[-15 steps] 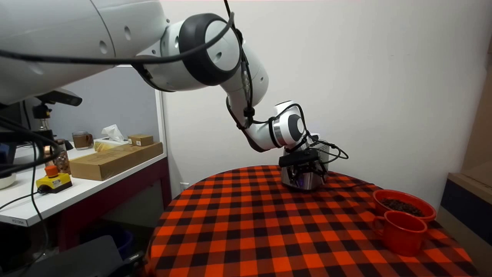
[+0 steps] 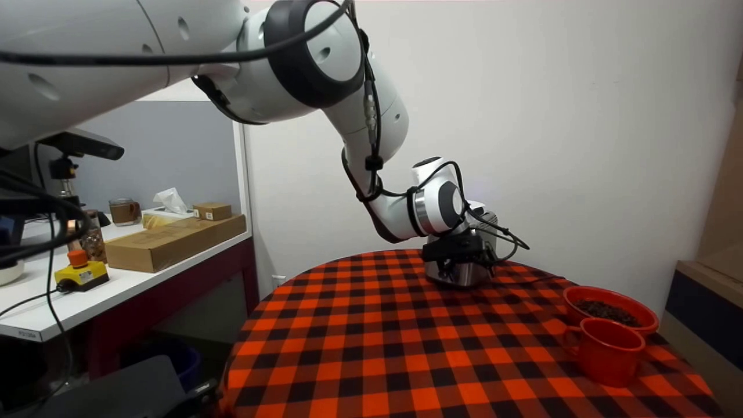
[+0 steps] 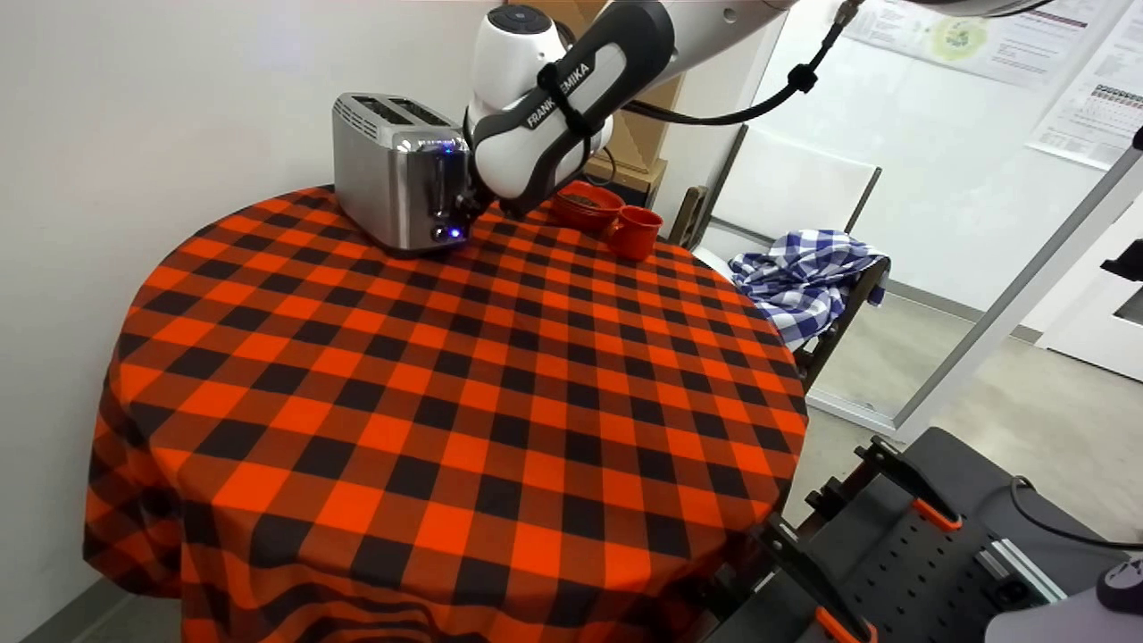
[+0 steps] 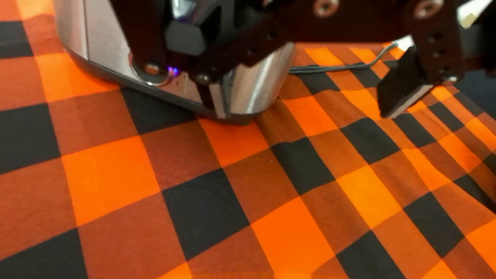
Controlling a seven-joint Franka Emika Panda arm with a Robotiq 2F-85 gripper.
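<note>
A silver toaster [image 3: 375, 177] stands upright at the back of the table, two slots on top and blue lights glowing on its control end. In the wrist view, its lower front [image 4: 260, 88] appears behind my gripper. The gripper is open, with a wide gap between its fingers and the toaster's lower corner, tablecloth and a cord visible through it. One finger [image 4: 222, 100] overlaps the toaster's front corner; whether they touch I cannot tell. The other finger [image 4: 404, 88] is out to the right over the cloth. In exterior view 2, the arm's wrist largely hides the gripper.
A red bowl [image 2: 644, 318] of dark bits and a red mug [image 2: 607, 359] stand at the table's right edge in exterior view 1. A grey cord [image 4: 325, 69] runs from the toaster. The wall is close behind. Most of the checkered tablecloth [image 3: 461, 429] is clear.
My arm has come down slightly at the toaster, and the gripper has dropped a little lower in front of it. The toaster, bowl and mug look unmoved.
</note>
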